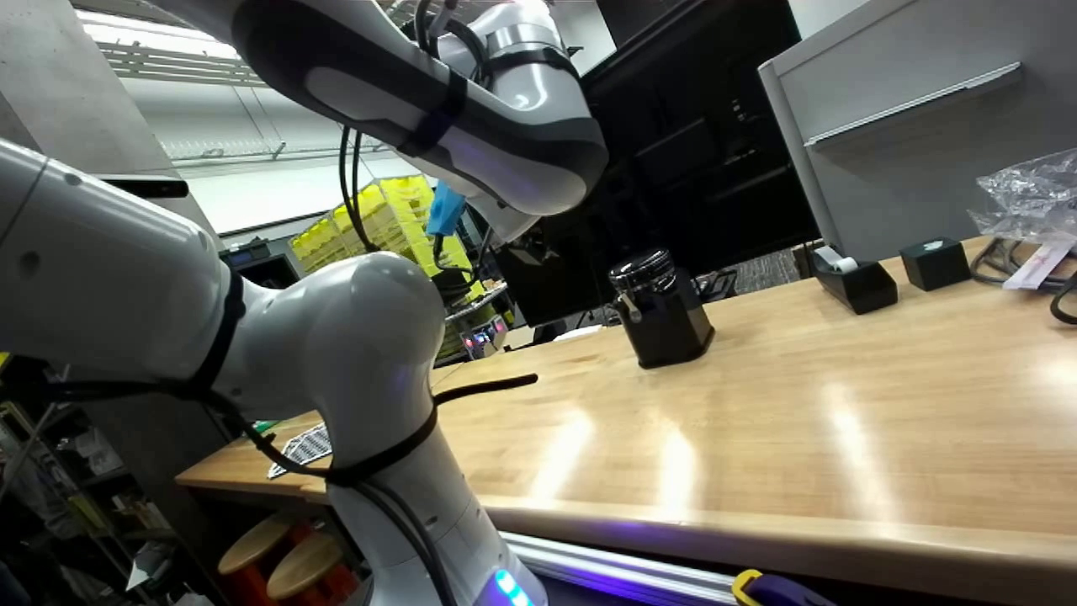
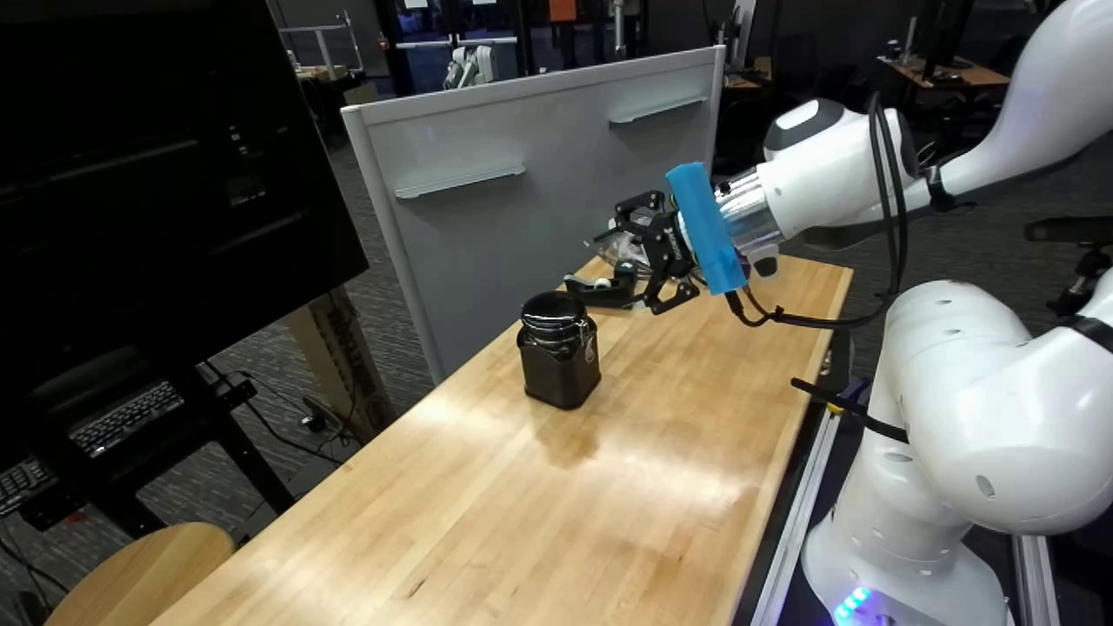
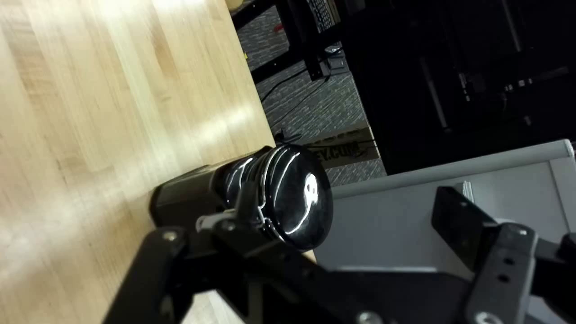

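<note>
A black canister (image 1: 666, 318) with a glossy round lid and a metal clasp stands upright on the wooden table. In exterior view 2 my gripper (image 2: 632, 261) is in the air to the right of the canister (image 2: 560, 365) and higher than its lid, apart from it. Its fingers are spread wide and nothing shows between them. The wrist view looks down at the canister's shiny lid (image 3: 302, 197); the left finger (image 3: 248, 205) overlaps the clasp side, while the right finger (image 3: 459, 227) is far off to the side. Exterior view 1 barely shows the gripper against the dark background.
A black tape dispenser (image 1: 856, 283), a small black box (image 1: 935, 264) and a crumpled clear bag (image 1: 1035, 197) with cables sit toward one end. A grey partition (image 2: 553, 188) and a large black screen (image 2: 136, 177) stand beyond the table (image 2: 469, 501), whose middle is bare.
</note>
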